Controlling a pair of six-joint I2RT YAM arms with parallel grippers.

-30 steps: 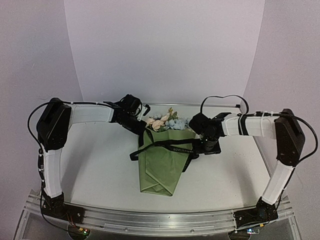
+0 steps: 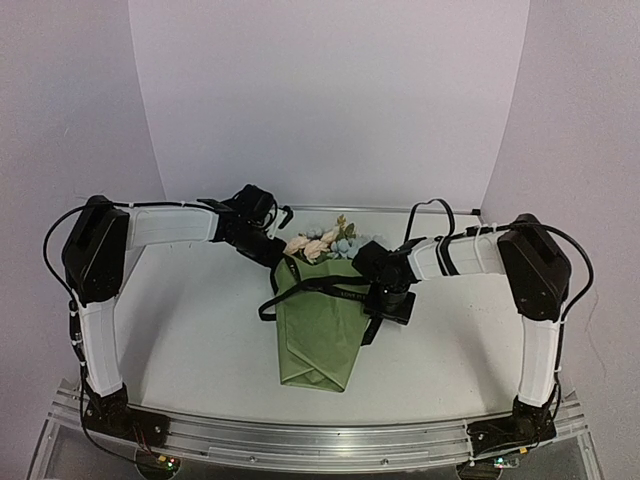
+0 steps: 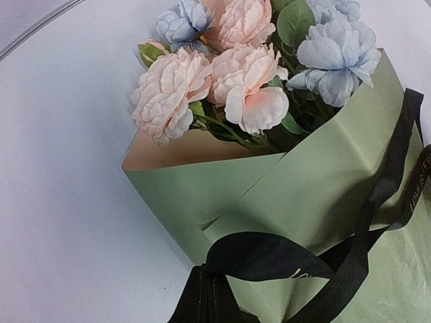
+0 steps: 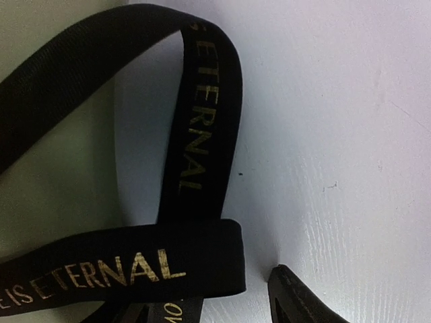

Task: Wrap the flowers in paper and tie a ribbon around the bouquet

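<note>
A bouquet in green wrapping paper lies on the table, its pink flowers and blue flowers toward the back. Black ribbon with gold lettering crosses the wrap. At the bouquet's upper left, my left gripper is shut on a loop of the ribbon. My right gripper stands open over the wrap's right edge. In the right wrist view, a folded ribbon strip lies across the left finger and partly hides it; another length hangs down behind. The right finger is clear of it.
White table is bare on both sides of the bouquet. A metal rail runs along the front edge, and walls enclose the back and sides.
My right gripper has moved leftward, from just beyond the wrap's right edge to over it, along the ribbon. The left gripper and the bouquet are almost still.
</note>
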